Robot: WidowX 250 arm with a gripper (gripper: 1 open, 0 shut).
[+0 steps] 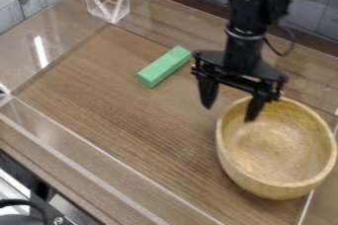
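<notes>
My black gripper (240, 86) hangs from the top right over the back rim of a large pale yellow bowl (274, 155). It stands open, its dark fingers spread wide and blurred. Whether anything lies between them is too blurred to tell, though nothing distinct shows there. A green block (162, 68) lies on the wooden table to the left of the gripper.
A small white wire-like holder (109, 7) stands at the back left. The wooden table (99, 120) is clear across the middle and front left, with its edge along the top left.
</notes>
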